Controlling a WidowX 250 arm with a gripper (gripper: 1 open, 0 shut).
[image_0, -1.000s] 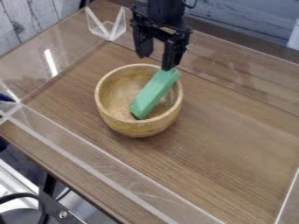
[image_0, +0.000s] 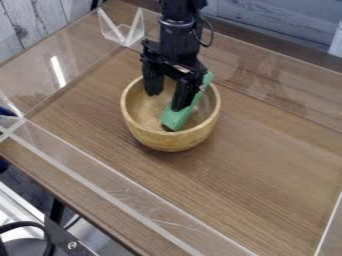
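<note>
A round wooden bowl (image_0: 147, 135) stands on the wooden table, with a long green object (image_0: 179, 114) lying inside it, tilted toward the back right. My black gripper (image_0: 173, 82) is over the back of the bowl, reaching down into it, open. Its fingers partly hide the upper part of the green object; whether they touch it is unclear.
A small clear angular object (image_0: 122, 28) sits at the back left near the table's edge. Black cables lie at the bottom left. The wooden table (image_0: 254, 170) is clear to the right and in front of the bowl.
My gripper has come forward and down from behind the bowl to over and into it, now covering part of the green object. The bowl has shifted a little to the right.
</note>
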